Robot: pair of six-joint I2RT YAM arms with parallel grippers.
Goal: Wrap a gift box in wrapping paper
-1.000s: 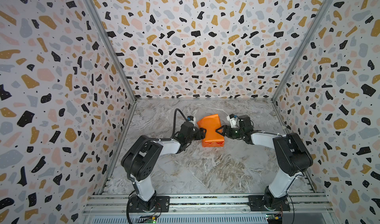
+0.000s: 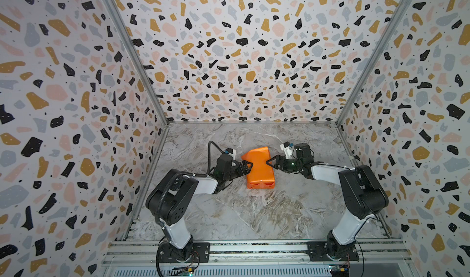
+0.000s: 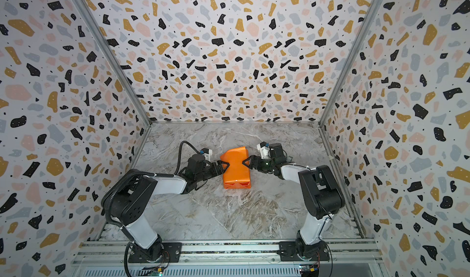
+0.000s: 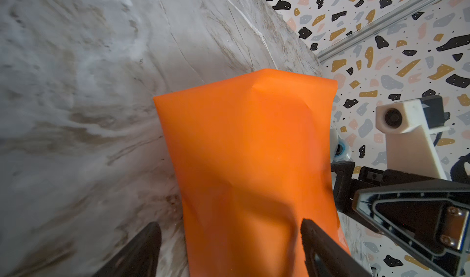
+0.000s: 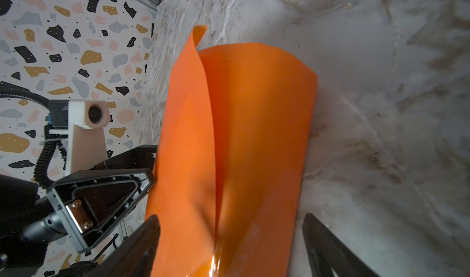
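An orange paper-wrapped box (image 2: 259,165) lies on the marble table between my arms, the box itself hidden under paper. In the right wrist view, the paper (image 5: 183,144) overlaps along the top, its long edge lifted in a curl at the far end. Folds show at the near end (image 3: 237,184) in the top right view. My left gripper is part open at the left side, with orange paper filling the view between its fingers. On the opposite side, my right gripper is open over the wrapped box; whether its fingers touch the paper cannot be told.
Bare marble tabletop (image 2: 215,135) surrounds the wrapped box on all sides. Patterned walls (image 2: 244,56) close off the back and sides. Both arms (image 2: 176,198) reach in from the front rail, and a black cable (image 2: 210,152) loops above the left gripper.
Over the last second the wrapped box has shifted slightly toward the front and left. Both grippers are now farther from its near end than they were about a second ago.
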